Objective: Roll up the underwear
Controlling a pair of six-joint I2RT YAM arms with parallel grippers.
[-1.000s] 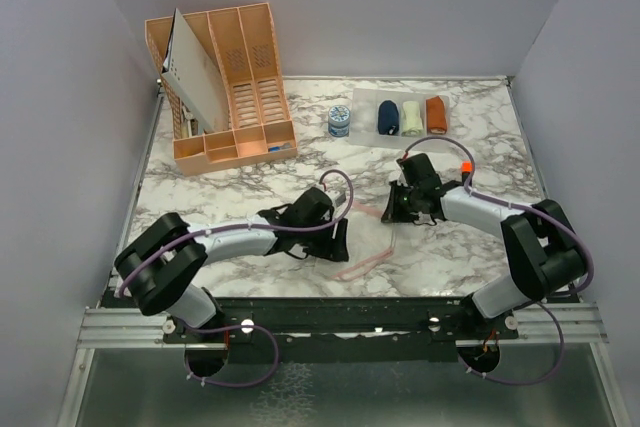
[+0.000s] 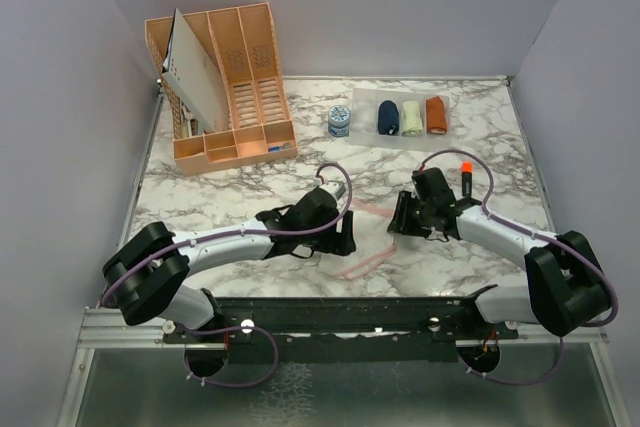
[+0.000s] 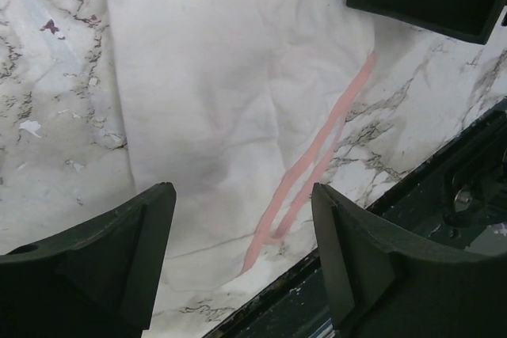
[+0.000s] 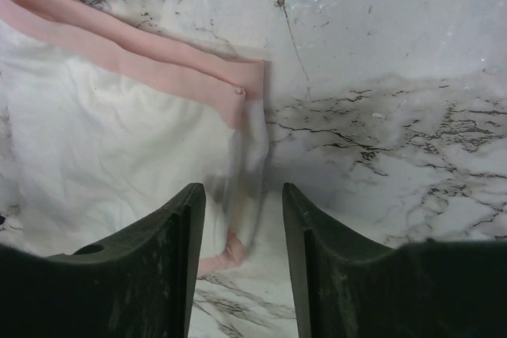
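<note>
White underwear with pink bands [image 2: 372,244] lies folded flat on the marble table, between and partly beneath my two arms. Over its left part hovers my left gripper [image 2: 342,249]; in the left wrist view the white cloth [image 3: 206,116] shows behind its parted fingers [image 3: 146,231], and nothing is held. My right gripper [image 2: 403,232] is at the cloth's right edge. In the right wrist view its fingers [image 4: 186,219] stand apart, the cloth's folded side edge [image 4: 252,148] lying in line with the gap. A small overlap of pink shows at the near corner.
A clear tray [image 2: 402,143] at the back holds rolled cloths in navy, pale green and rust. Beside it stands a round tin [image 2: 339,121]. A light-orange plastic organizer [image 2: 235,147] fills the back left. An orange-capped item [image 2: 466,177] lies at the right.
My right gripper has come nearer the front of the table along the cloth's right edge. The left gripper has shifted slightly right. The underwear stays about where it was.
</note>
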